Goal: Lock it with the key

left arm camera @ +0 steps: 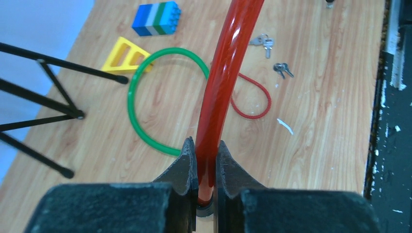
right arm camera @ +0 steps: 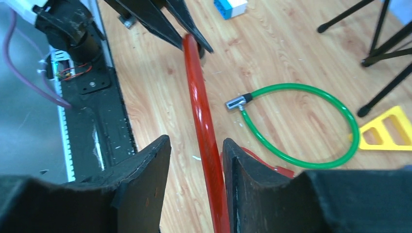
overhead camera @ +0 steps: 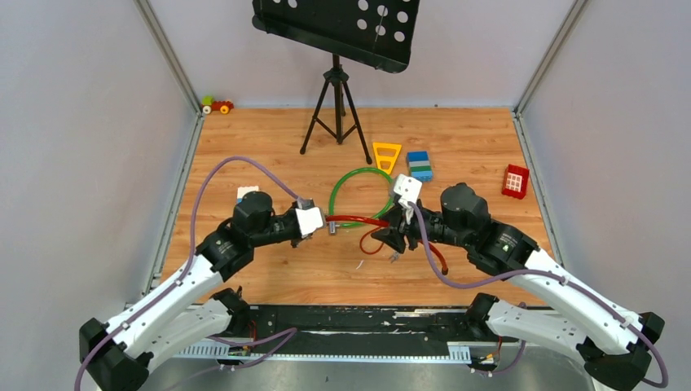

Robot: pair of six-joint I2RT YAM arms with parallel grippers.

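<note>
My left gripper is shut on a thick red tube [left arm camera: 226,63], close to its dark end. From there the tube stretches across to my right gripper, which stands open; in the right wrist view it runs between the spread fingers, nearer the right one. Past that gripper, the tube's far part [overhead camera: 440,257] curves down in the top view. A green ring lock [right arm camera: 340,104] with a metal lock cylinder [right arm camera: 237,102] lies on the table. Two small bunches of keys, one [left arm camera: 267,43] farther off and one [left arm camera: 282,68] nearer, lie apart from both grippers.
A thin red cord loop [left arm camera: 265,109] lies between the green ring and the keys. Behind are a yellow frame [overhead camera: 386,155], stacked blue bricks [overhead camera: 419,165] and a black stand [overhead camera: 338,106]. A red block [overhead camera: 515,181] sits far right. The front table area is mostly bare.
</note>
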